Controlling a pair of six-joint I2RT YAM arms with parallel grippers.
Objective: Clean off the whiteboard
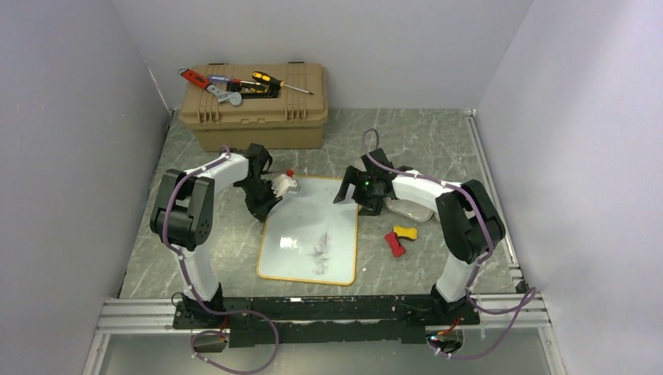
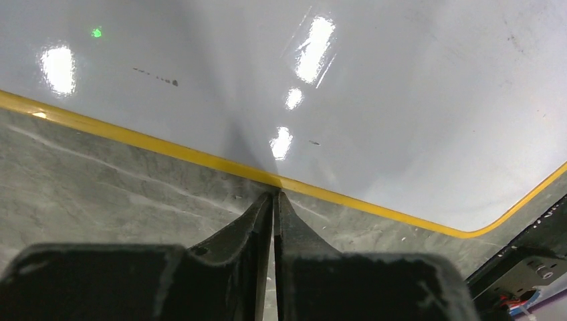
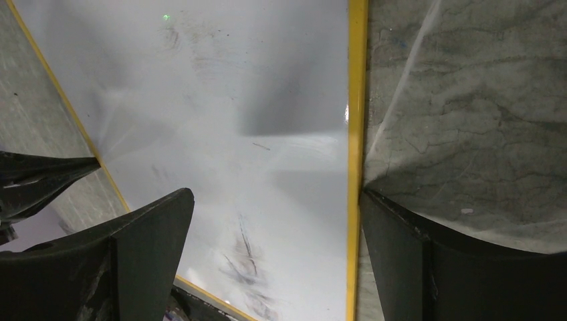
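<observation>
The whiteboard (image 1: 301,234), white with a yellow rim, lies on the grey floor between the arms. Dark smudges (image 1: 320,254) mark its near right part; fainter streaks show elsewhere on it in the right wrist view. At its left edge my left gripper is shut, its fingertips against the outside of the yellow rim (image 2: 200,158). My right gripper stands wide open across the right side of the board, empty. One of its fingers (image 3: 391,234) touches the right rim, while the other is above the white surface.
Right of the board lie a yellow eraser (image 1: 406,232) and a red eraser (image 1: 394,244). A clear tray (image 1: 410,209) sits partly under the right arm. At the back left, a tan toolbox (image 1: 262,129) carries several tools. Floor at the far right is free.
</observation>
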